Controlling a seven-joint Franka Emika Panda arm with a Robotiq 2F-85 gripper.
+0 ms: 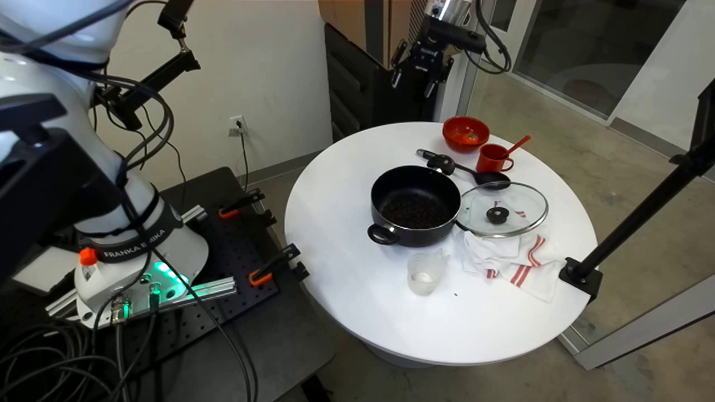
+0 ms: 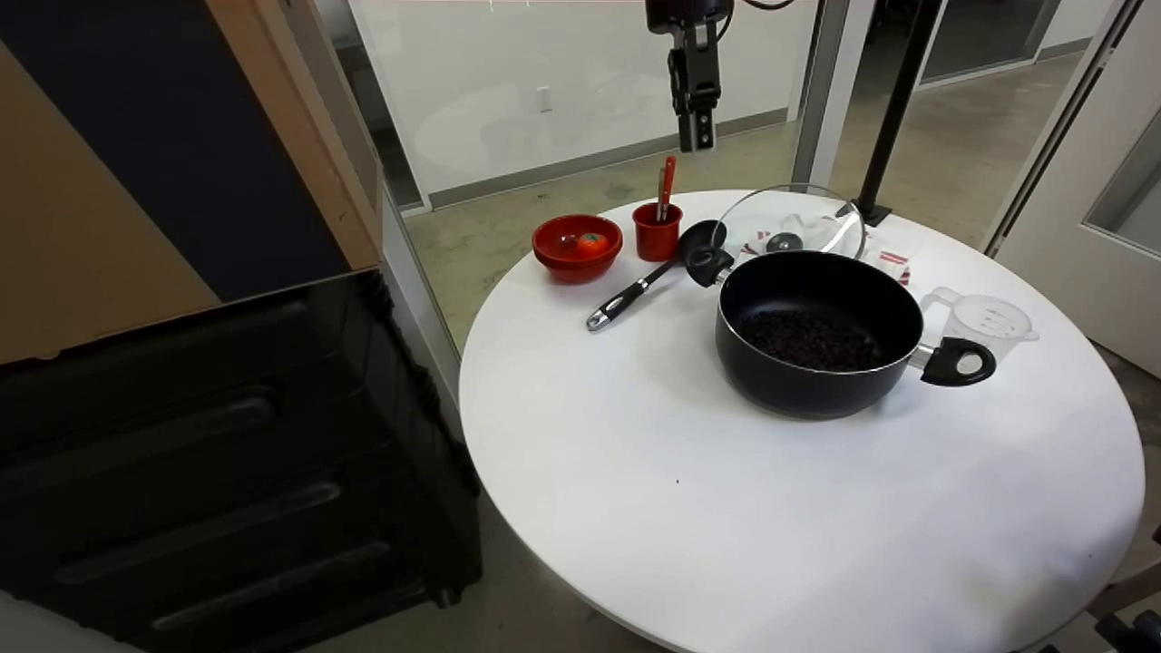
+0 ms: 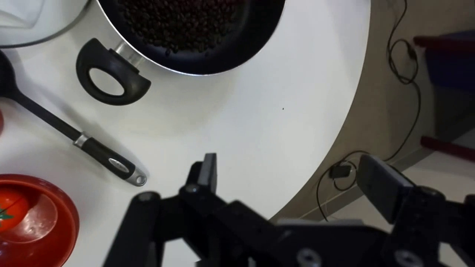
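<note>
My gripper (image 1: pixel 420 79) is open and empty, well above the far side of the white table, with its two fingers wide apart in the wrist view. A black ladle (image 3: pixel 100 153) lies on the table, its handle end closest to the gripper there. Left of that stands a red bowl (image 3: pixel 66 213) holding a tomato (image 3: pixel 12 208). The black pot (image 2: pixel 805 397) contains dark beans (image 2: pixel 811 339). Beside it, a glass lid (image 1: pixel 497 197) rests over a striped towel (image 1: pixel 529 261). The red mug (image 2: pixel 658 235) has a red-handled utensil (image 2: pixel 668 180) standing in it.
A clear measuring cup (image 1: pixel 425 273) stands near the pot. The black post (image 1: pixel 643 194) is clamped at the table's edge. Stacked dark drawers (image 2: pixel 218 468) with a cardboard box (image 2: pixel 87 207) on top stand beside the table. Bare tabletop (image 2: pixel 675 511) stretches in front of the pot.
</note>
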